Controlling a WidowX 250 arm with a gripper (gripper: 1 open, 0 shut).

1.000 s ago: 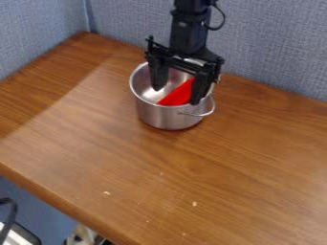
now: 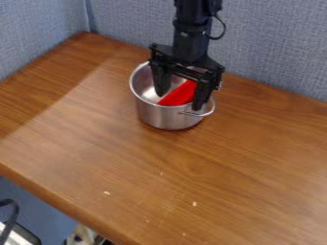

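Observation:
A steel pot (image 2: 163,115) with side handles stands on the wooden table toward the back. A red object (image 2: 179,94) lies inside it. My black gripper (image 2: 181,94) is open, its two fingers reaching down into the pot on either side of the red object. The fingertips are partly hidden by the pot and the dark body of the gripper.
The wooden table (image 2: 115,172) is clear around the pot. Grey padded walls stand behind it and to the left. At the lower left, below the table edge, are a blue floor and some dark cabling.
My gripper has moved slightly down and to the right, deeper into the pot. The pot has barely moved.

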